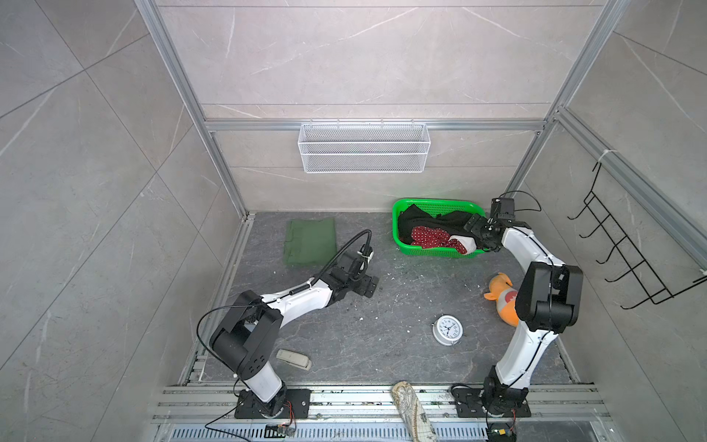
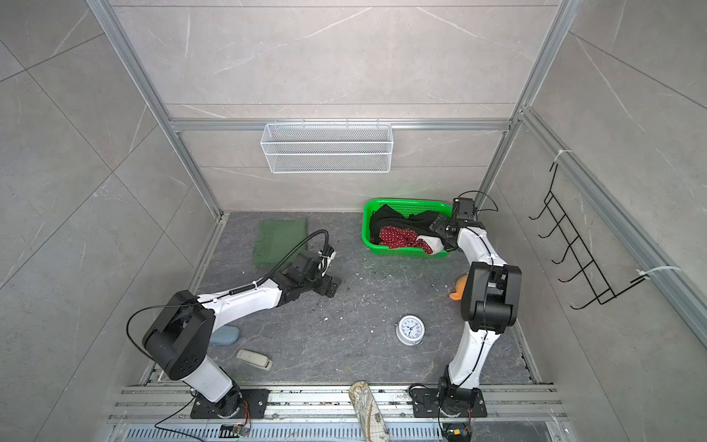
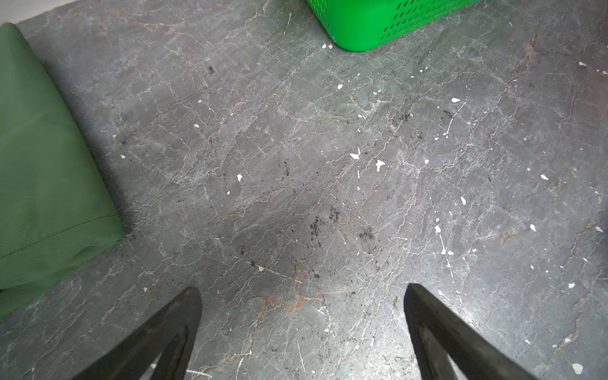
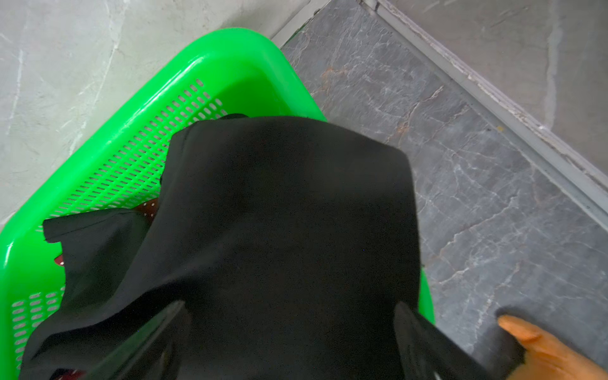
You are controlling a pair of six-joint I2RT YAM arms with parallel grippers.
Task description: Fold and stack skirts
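A green plastic basket (image 1: 403, 239) at the back right holds black cloth (image 4: 285, 221), red white-dotted cloth (image 1: 431, 237) and a white piece. My right gripper (image 1: 480, 228) is open just over the black cloth at the basket's right end; in the right wrist view that cloth lies beneath both fingers. A folded dark green cloth (image 1: 309, 243) lies at the back left. My left gripper stands open over bare floor, right of the green cloth and left of the basket, with nothing between its fingers.
An orange plush toy (image 1: 506, 302) lies by the right arm. A white clock (image 1: 447, 329) and a grey oblong object (image 1: 293, 359) are near the front, with a blue object (image 2: 224, 335) at left. A mesh shelf (image 1: 363, 147) and black hooks hang on the walls. The middle floor is largely clear.
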